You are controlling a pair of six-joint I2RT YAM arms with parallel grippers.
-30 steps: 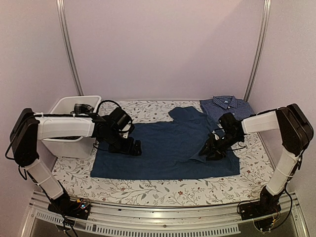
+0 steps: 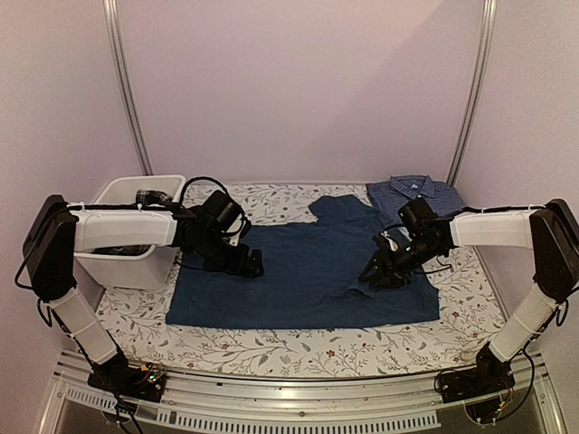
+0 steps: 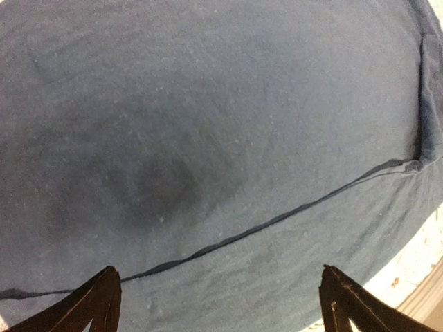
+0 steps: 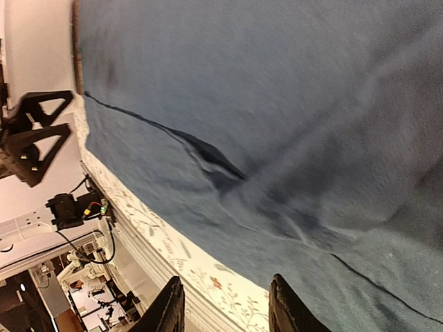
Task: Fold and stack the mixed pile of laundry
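A dark blue long-sleeved garment [image 2: 298, 294] lies spread across the floral mat, with creases and a folded sleeve part at the right. My left gripper [image 2: 242, 262] hangs open over its left half; in the left wrist view its fingers are wide apart above flat cloth. My right gripper [image 2: 380, 276] is low over the bunched right part of the garment; in the right wrist view its fingertips [image 4: 277, 294] stand apart above the cloth, with nothing visible between them.
A white bin [image 2: 122, 267] with dark checked cloth stands at the left. A folded blue checked shirt [image 2: 407, 190] lies at the back right. The floral mat [image 2: 271, 353] is bare along the front.
My right gripper has moved up and a little to the left over the last second, near where it was a second ago. The left gripper has barely moved.
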